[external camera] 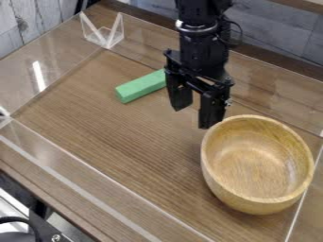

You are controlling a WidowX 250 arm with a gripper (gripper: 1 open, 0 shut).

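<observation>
The black robot gripper (pixel 199 106) hangs over the middle of the wooden table, its fingers open, just above and left of a large tan bowl (pixel 256 189). A green block (pixel 132 89) lies at the upper left of the gripper, partly hidden behind the arm. The bowl looks empty.
A clear plastic container (pixel 101 30) stands at the back left. The left and front of the wooden table (pixel 89 151) are bare. A dark area with a cable shows at the lower left corner.
</observation>
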